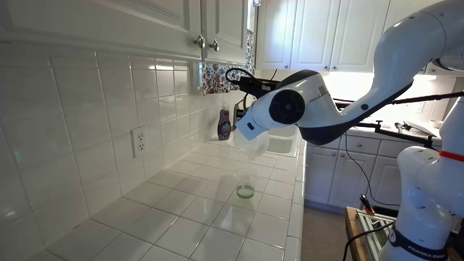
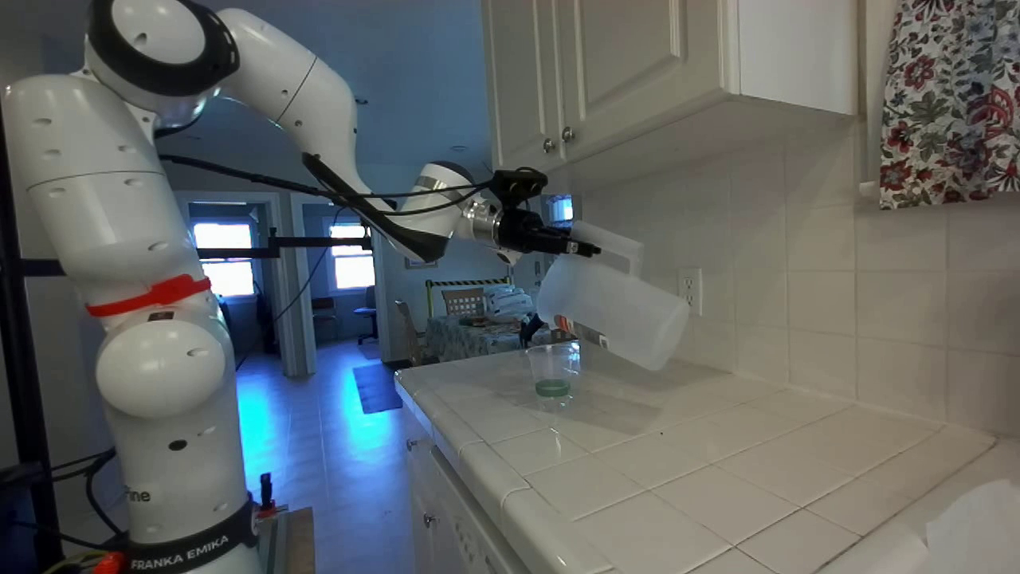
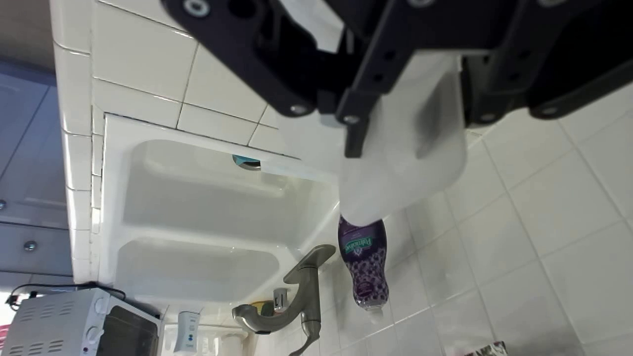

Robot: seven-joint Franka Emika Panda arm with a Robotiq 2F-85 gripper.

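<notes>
A translucent white pitcher (image 2: pixel 617 311) is held tilted above the counter, its spout end higher and its base lower towards the right in exterior view 2. My gripper (image 2: pixel 585 250) is shut on its handle (image 2: pixel 612 241). In the wrist view, the fingers (image 3: pixel 356 139) close around the pale plastic. Below the spout end, a clear cup (image 2: pixel 555 365) with green near its bottom stands upright on the tiles. Exterior view 1 shows the cup (image 1: pixel 245 192) beneath the pitcher (image 1: pixel 253 144). Whether liquid is flowing is too faint to tell.
Behind the pitcher are a double sink (image 3: pixel 190 196), a faucet (image 3: pixel 305 299) and a purple soap bottle (image 3: pixel 365 261). Wall cabinets (image 2: pixel 621 76) hang over the counter. Bare tiles (image 1: pixel 174 217) lie around the cup, and the counter's edge (image 1: pixel 295 226) runs close by.
</notes>
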